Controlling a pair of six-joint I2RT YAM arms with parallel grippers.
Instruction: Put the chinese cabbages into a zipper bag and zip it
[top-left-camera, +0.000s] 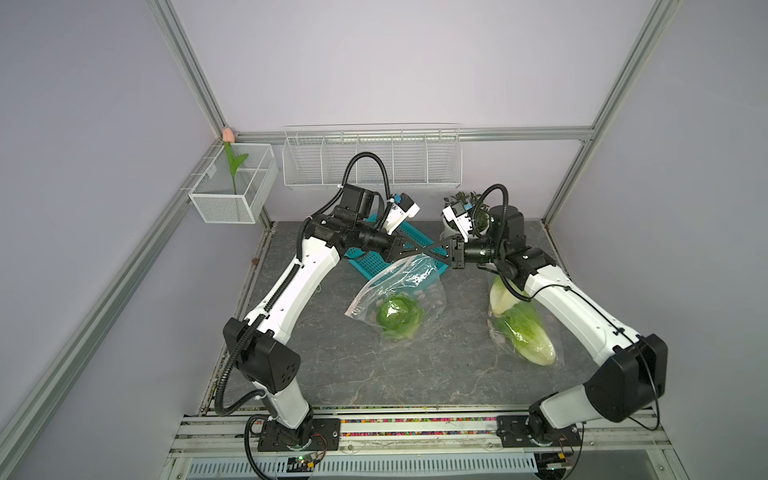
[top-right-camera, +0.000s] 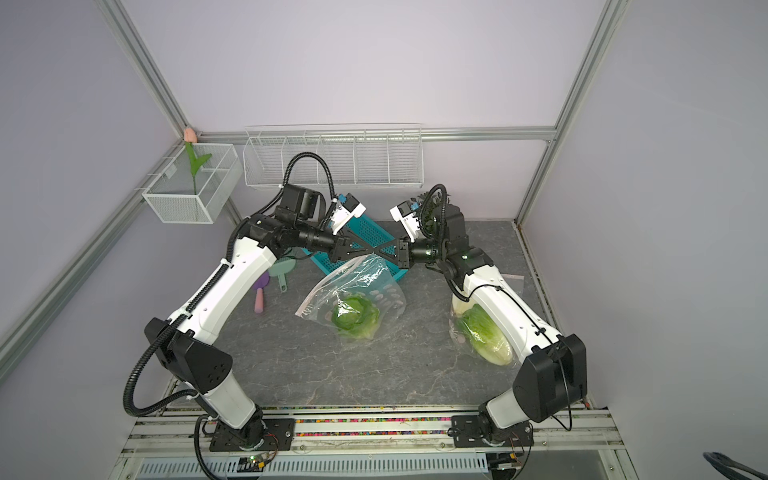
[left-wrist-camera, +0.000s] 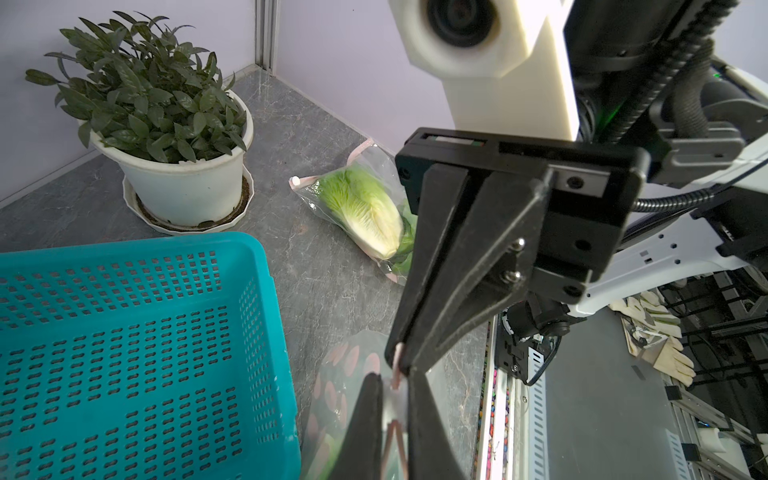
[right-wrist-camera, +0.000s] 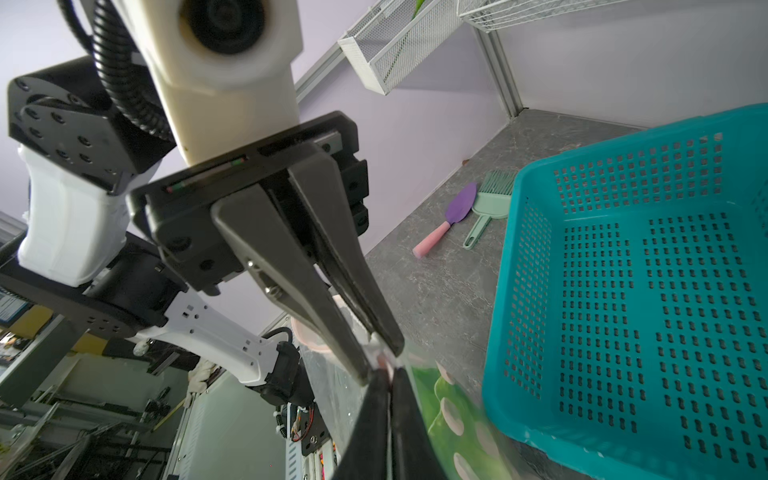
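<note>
A clear zipper bag (top-left-camera: 412, 284) hangs below the meeting grippers, a round green cabbage (top-left-camera: 396, 314) inside. My left gripper (top-left-camera: 420, 253) is shut on the bag's upper edge. My right gripper (top-left-camera: 438, 254) is shut at the same edge, its fingertips almost touching the left's; whether film is between them is unclear. On the right lie bagged chinese cabbages (top-left-camera: 524, 332), also seen in the left wrist view as a pale green head (left-wrist-camera: 360, 208).
A teal basket (right-wrist-camera: 616, 320) stands behind the bag, with a potted plant (left-wrist-camera: 160, 136) at back right. A purple spatula (right-wrist-camera: 452, 208) and green brush (right-wrist-camera: 489, 206) lie at left. The front middle table is clear.
</note>
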